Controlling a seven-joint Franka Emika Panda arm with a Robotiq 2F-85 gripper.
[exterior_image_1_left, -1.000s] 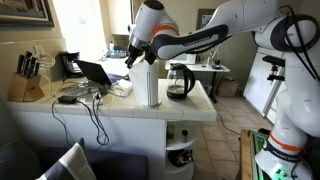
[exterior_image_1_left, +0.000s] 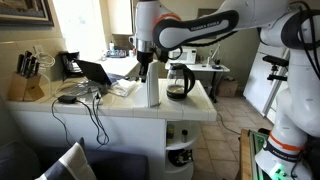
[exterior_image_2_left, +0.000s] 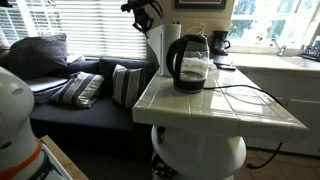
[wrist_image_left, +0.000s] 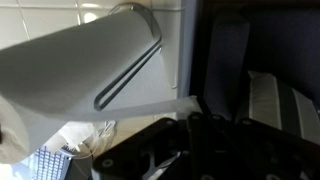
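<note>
A white paper towel roll (exterior_image_1_left: 152, 86) stands upright on the tiled counter, left of the glass kettle. In the wrist view the roll (wrist_image_left: 75, 65) fills the upper left, with a bent metal rod of its holder (wrist_image_left: 130, 75) along its side. A loose white sheet (wrist_image_left: 150, 108) runs from the roll and narrows to my fingertips. My gripper is shut, seemingly with the edge of that sheet pinched in it; the contact itself is small and dark. From outside, my gripper (exterior_image_1_left: 143, 74) hangs beside the roll's upper left side, and (exterior_image_2_left: 142, 26) is above and left of it in the other exterior view.
A glass kettle (exterior_image_2_left: 190, 65) with a black handle stands close to the roll on the counter (exterior_image_2_left: 225, 105). A laptop (exterior_image_1_left: 97, 73) and a knife block (exterior_image_1_left: 27, 85) are farther left. A dark sofa (exterior_image_2_left: 90, 115) lies below the counter edge.
My gripper has moved down and slightly right, from above the roll's left side to beside its upper part. The white sheet seen sticking out left of the roll no longer shows there.
</note>
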